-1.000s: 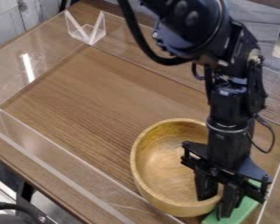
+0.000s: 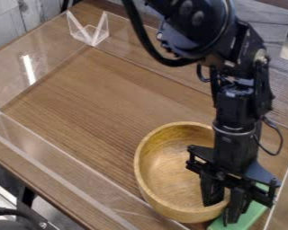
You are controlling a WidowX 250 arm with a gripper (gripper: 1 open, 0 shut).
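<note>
My black gripper [image 2: 238,190] is low at the lower right, over the right rim of a yellow-tan bowl [image 2: 158,166]. It is shut, with its fingertips at the rim; exactly what is between them is hard to make out. The bowl sits on the wooden table near its front edge. A green object [image 2: 257,218] lies under the gripper, to the right of the bowl, partly hidden by the fingers.
The wooden table [image 2: 80,108] is clear to the left and behind the bowl. A clear plastic holder [image 2: 89,29] stands at the back left. Clear strips run along the table's left and front edges.
</note>
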